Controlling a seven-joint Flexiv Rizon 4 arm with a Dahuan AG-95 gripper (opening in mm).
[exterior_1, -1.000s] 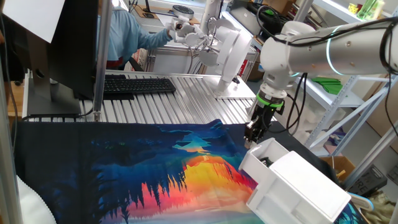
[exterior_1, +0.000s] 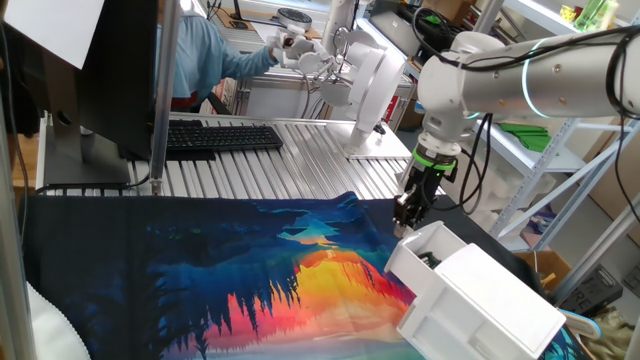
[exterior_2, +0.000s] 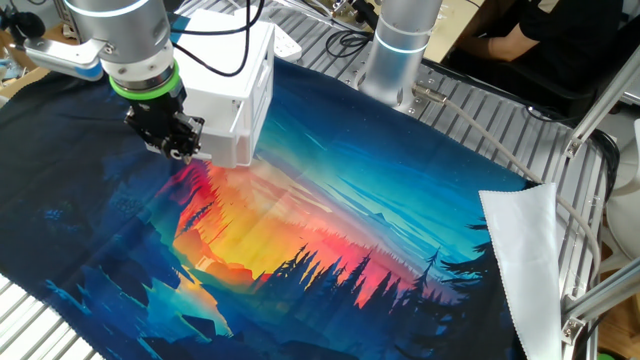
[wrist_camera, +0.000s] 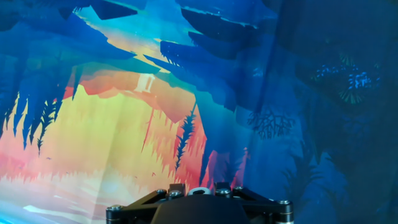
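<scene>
A small white drawer unit (exterior_1: 485, 310) stands on the printed cloth, its drawer (exterior_1: 412, 272) pulled out toward the gripper. Something dark lies inside that drawer. My gripper (exterior_1: 402, 228) points down at the drawer's outer end, very close to its front. From the other side, in exterior view 2, the gripper (exterior_2: 188, 154) is low beside the white drawer front (exterior_2: 230, 148). In the wrist view the gripper shows at the bottom edge, its fingers (wrist_camera: 222, 188) close together around a small pale shape. Whether they grip it is unclear.
A dark cloth (exterior_2: 330, 230) with a sunset forest print covers most of the table, largely bare. Beyond it lie a keyboard (exterior_1: 225, 136) and a white arm's base (exterior_1: 372, 140). White fabric (exterior_2: 525, 260) hangs at one table edge.
</scene>
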